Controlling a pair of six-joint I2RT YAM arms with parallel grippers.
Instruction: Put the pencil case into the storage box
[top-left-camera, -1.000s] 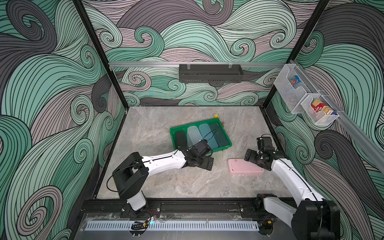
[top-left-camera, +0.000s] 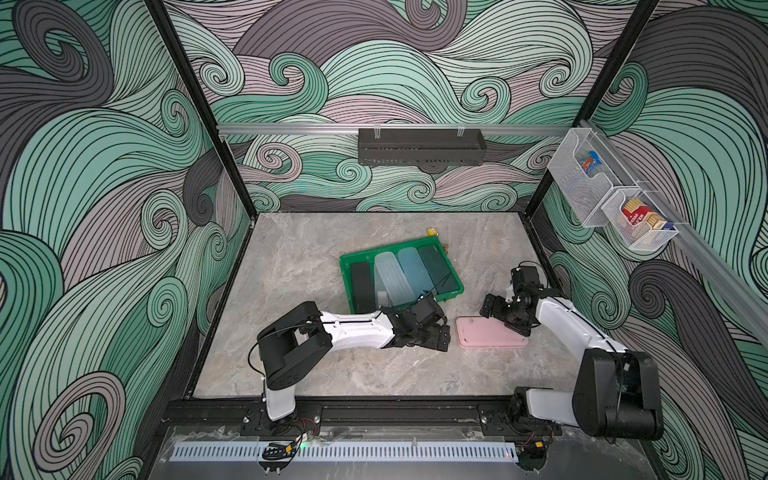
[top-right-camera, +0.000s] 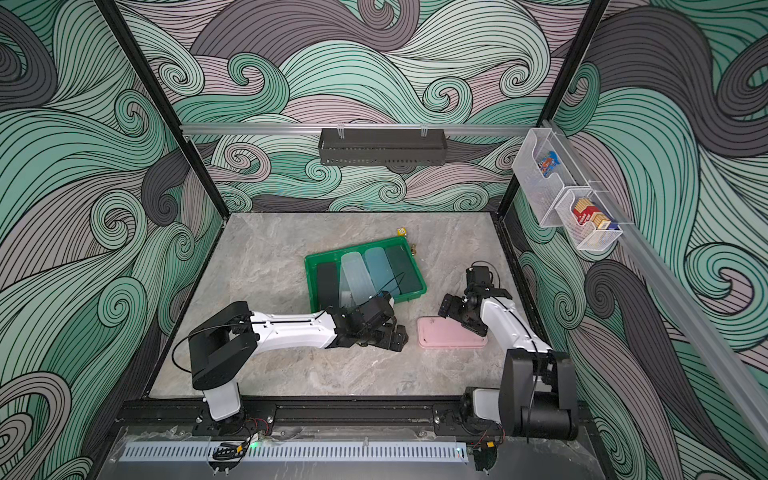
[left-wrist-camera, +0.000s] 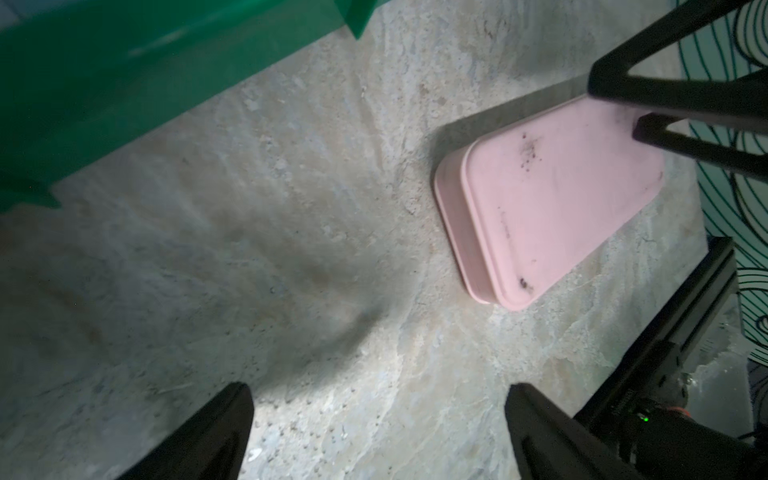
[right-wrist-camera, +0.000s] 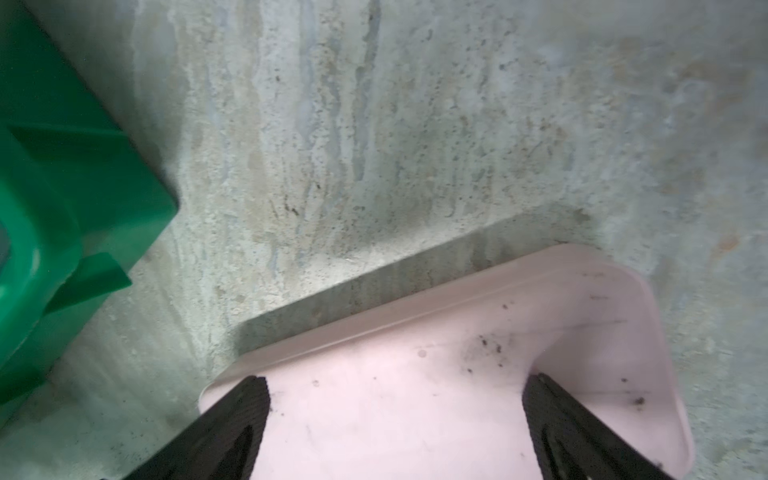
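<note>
A flat pink pencil case (top-left-camera: 480, 332) lies on the grey table at the front right. The green storage box (top-left-camera: 345, 280) sits to its upper left, holding several other cases side by side. Open and empty, my left gripper is low over the table, just left of the case's left end. My right gripper hangs over the case with its fingers apart; in the right wrist view the pink surface (right-wrist-camera: 384, 392) shows between them, ungripped. The arms hide part of the case's right end and the box's front side.
A small yellow item (top-left-camera: 433, 232) lies behind the box. Two mesh baskets (top-left-camera: 584, 192) hang on the right rail, and a dark tray (top-left-camera: 421, 148) is mounted at the back. The table's left side and front strip are clear.
My left gripper has moved right and slightly toward the front, closer to the case. The right gripper has shifted a little left over it. The case has stayed put.
</note>
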